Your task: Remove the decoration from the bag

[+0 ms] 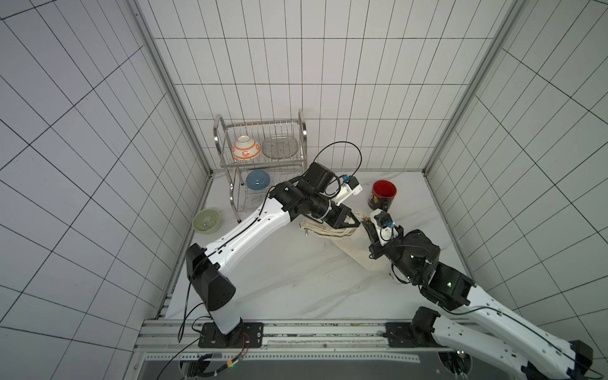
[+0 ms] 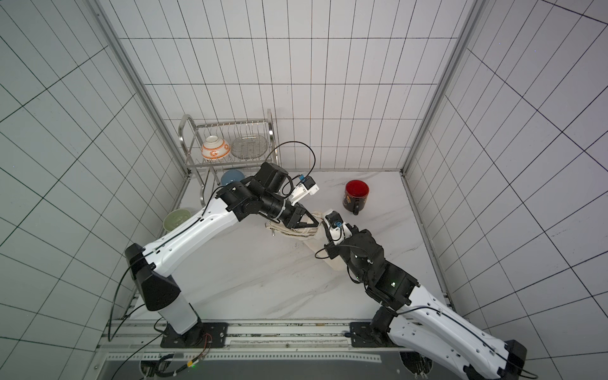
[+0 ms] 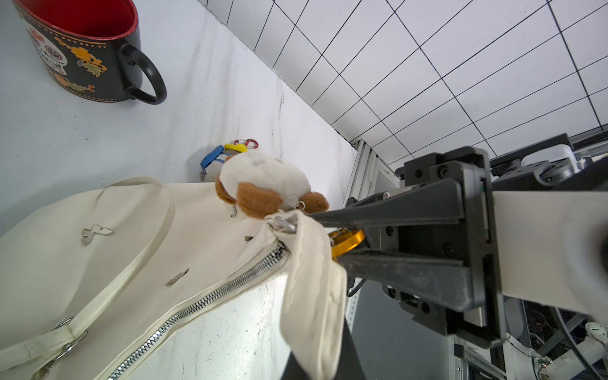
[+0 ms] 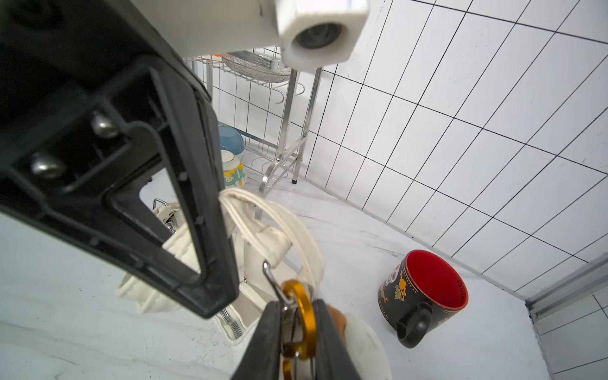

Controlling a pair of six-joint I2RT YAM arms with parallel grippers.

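A cream bag (image 3: 190,221) lies on the counter, with a white-and-brown plush decoration (image 3: 259,177) and a small grey one with blue and yellow parts (image 3: 223,152) at its strap end. The decoration's gold clasp (image 4: 302,316) hangs by a silver hook at the strap, between the fingertips of my right gripper, which is part open; whether it grips the clasp is unclear. My left gripper (image 1: 356,220) is shut beside the strap; what, if anything, is between its fingertips is hidden.
A black-and-red mug (image 2: 356,193) stands behind at the right. A steel rack (image 1: 221,142) with bowls is at the back left, a green bowl (image 1: 206,221) beside it. The front counter is clear.
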